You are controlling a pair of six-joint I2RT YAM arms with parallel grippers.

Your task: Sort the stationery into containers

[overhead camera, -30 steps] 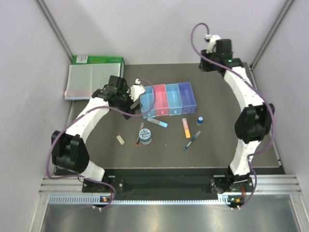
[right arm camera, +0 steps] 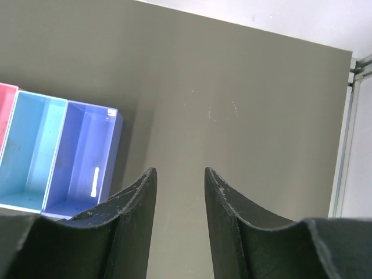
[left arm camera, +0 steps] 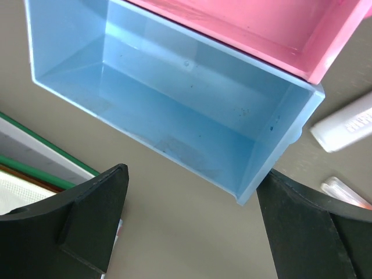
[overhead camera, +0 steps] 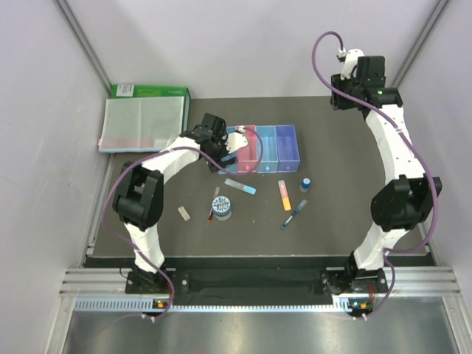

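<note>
Four open bins stand in a row: blue (left arm camera: 174,93), pink (overhead camera: 247,158), light blue (overhead camera: 268,147), dark blue (overhead camera: 287,147). My left gripper is open, its right finger against the front corner of the left blue bin. Below the bins lie a pale blue item (overhead camera: 240,186), a pen (overhead camera: 211,209), an orange item (overhead camera: 285,198), a teal pen (overhead camera: 293,214), a small blue-capped bottle (overhead camera: 304,184), a round tin (overhead camera: 221,208) and a beige block (overhead camera: 184,213). High at the back right, my right gripper is part open, nothing between its fingers.
A green box with a white sheaf (overhead camera: 140,125) lies at the back left. The mat is bare right of the bins and toward the front right. Walls (overhead camera: 51,177) bound both sides and the back.
My left gripper has moved toward the back and right onto the bin, and the left bins sit slightly further back. My right gripper has moved to the right.
</note>
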